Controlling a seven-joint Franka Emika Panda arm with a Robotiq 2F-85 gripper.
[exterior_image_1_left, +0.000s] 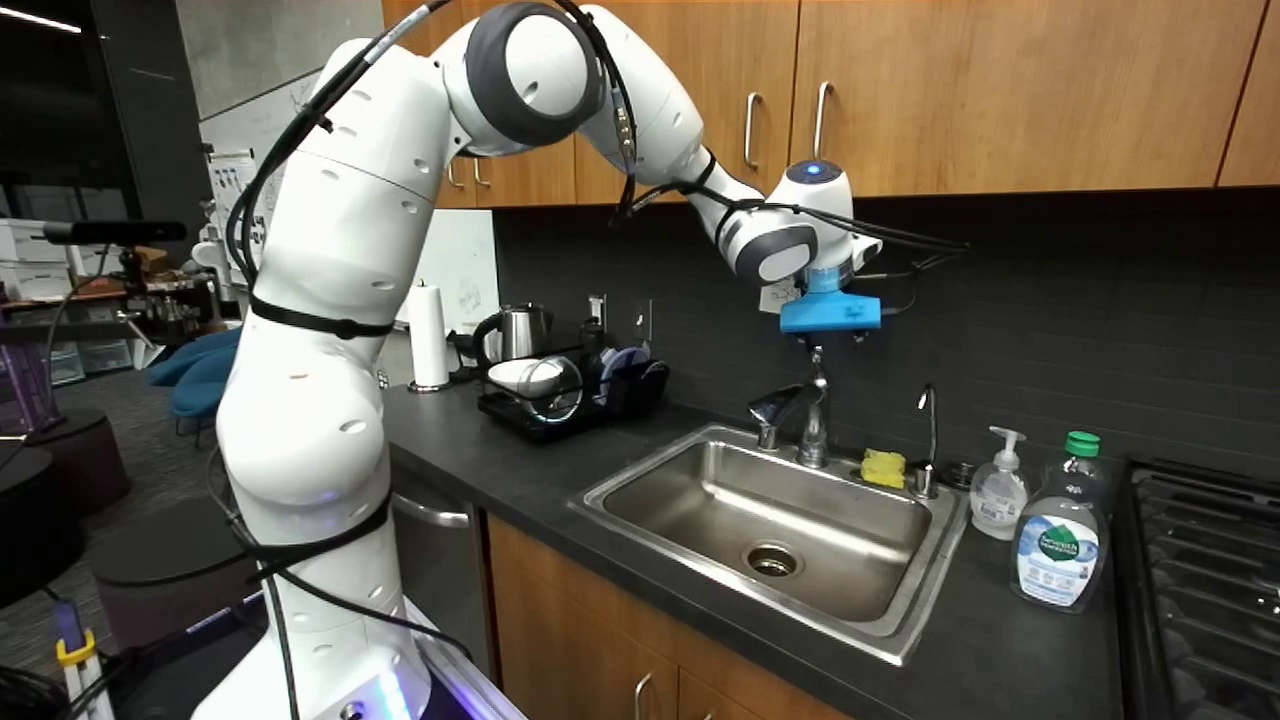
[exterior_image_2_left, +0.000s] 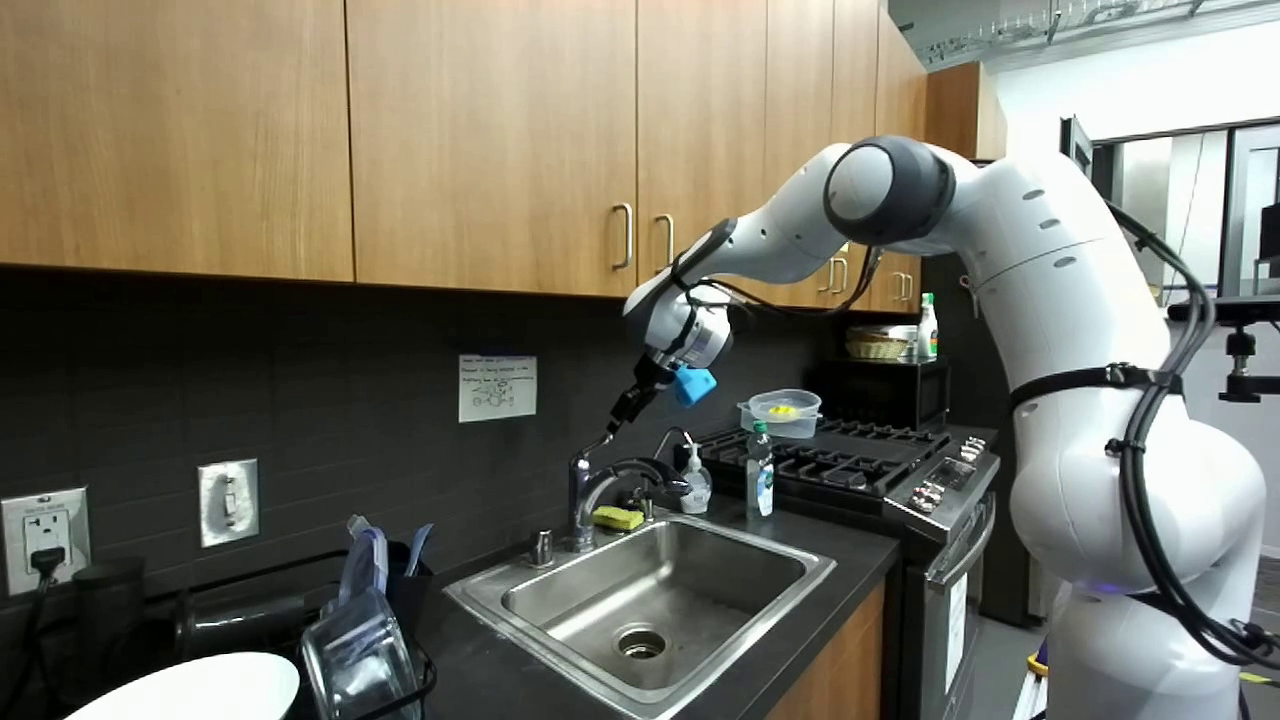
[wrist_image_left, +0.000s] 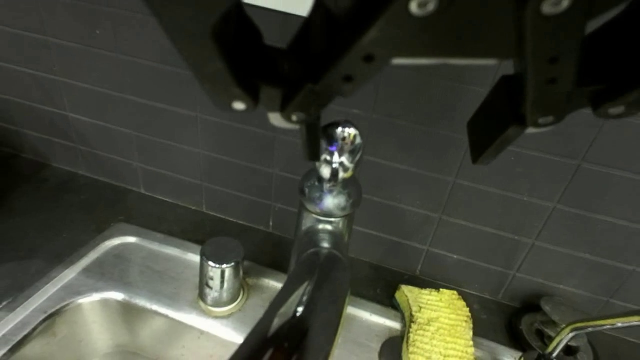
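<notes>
The chrome faucet (wrist_image_left: 327, 231) rises behind the sink, its lever handle with a rounded end (wrist_image_left: 340, 147) standing upright. My gripper is at the height of that handle, its fingers clearly apart. In the wrist view, the left finger (wrist_image_left: 312, 133) overlaps the handle's left edge; whether they touch I cannot tell. The right finger (wrist_image_left: 495, 123) stands well to the right of the handle, with the dark wall behind. In exterior view 2 the black gripper (exterior_image_2_left: 624, 410) reaches down to the handle top. The blue mount (exterior_image_1_left: 830, 313) mostly hides the fingers in exterior view 1.
The steel sink (exterior_image_1_left: 672, 546) is empty. A yellow sponge (exterior_image_1_left: 884, 468) lies right of the faucet, near a thin tap (exterior_image_1_left: 930, 420). Farther right stand a soap pump (exterior_image_1_left: 999, 492) and a detergent bottle (exterior_image_1_left: 1060, 540). Wooden cabinets (exterior_image_1_left: 1020, 90) hang above the arm's end.
</notes>
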